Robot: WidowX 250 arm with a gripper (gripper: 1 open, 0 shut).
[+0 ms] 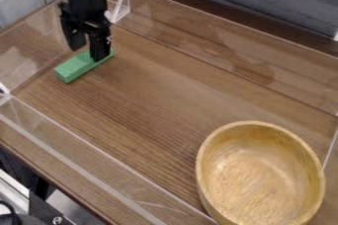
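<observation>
A flat green block [74, 69] lies on the wooden table near the upper left. The black gripper [86, 41] hangs just above it, fingers pointing down at the block's upper right end. Whether the fingers are open or shut, and whether they touch the block, is too small to tell.
A large round tan bowl [260, 173] sits at the lower right of the table [185, 81]. The middle of the table is bare. A transparent edging runs along the left side, near the gripper.
</observation>
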